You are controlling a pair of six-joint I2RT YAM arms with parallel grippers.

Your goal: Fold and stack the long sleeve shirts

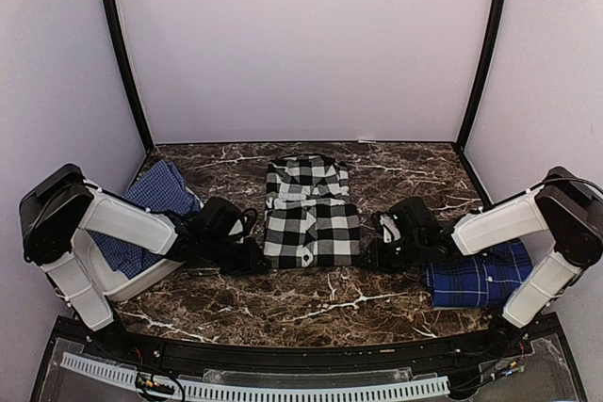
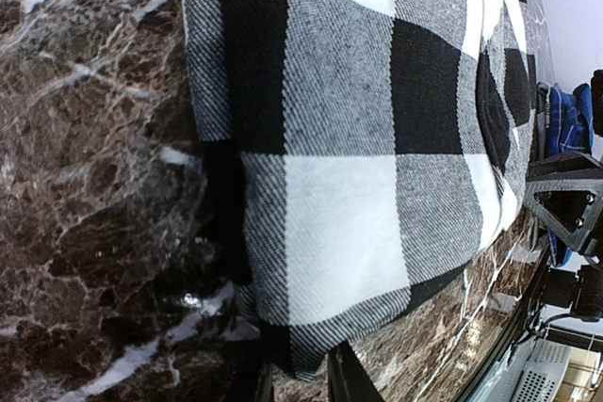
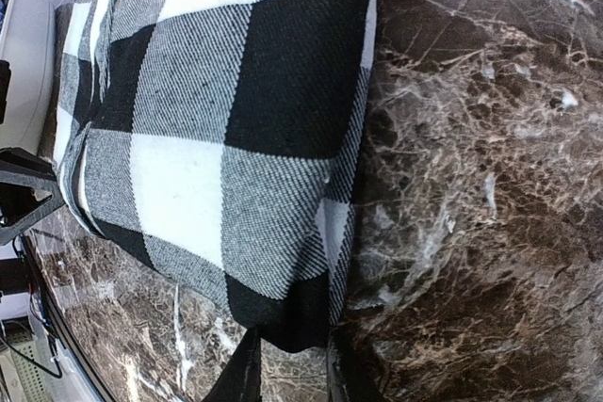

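Note:
A black-and-white checked shirt [image 1: 313, 231], folded into a narrow block, lies flat mid-table with its near edge toward me. My left gripper [image 1: 263, 265] is at its near left corner, my right gripper [image 1: 366, 262] at its near right corner. In the left wrist view the fingers [image 2: 345, 376] stand apart, with the shirt's corner [image 2: 306, 350] reaching in between their tips. The right wrist view likewise has parted fingers [image 3: 247, 366] on either side of the other corner [image 3: 294, 325]. No firm pinch on the cloth shows at either side.
A blue checked shirt [image 1: 485, 275] lies folded at the right, partly under the right arm. At the left, a white basket [image 1: 151, 281] holds a blue garment [image 1: 162, 187]. Bare marble tabletop [image 1: 301, 313] lies in front of the checked shirt.

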